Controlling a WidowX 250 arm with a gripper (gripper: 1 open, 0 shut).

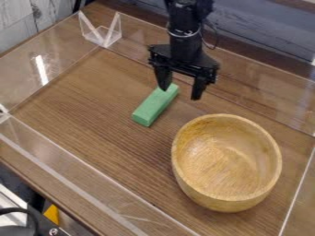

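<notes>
My black gripper (pixel 185 77) reaches down from the top centre, its fingers spread apart and open, with nothing seen between them. A green rectangular block (pixel 154 108) lies diagonally on the wooden table, just below and left of the gripper.
A large round beige bowl (pixel 224 161) fills the lower right of the table. A clear plastic object (pixel 101 30) stands at the top left. Black cables (pixel 22 221) show at the bottom left corner. The left side is largely bare.
</notes>
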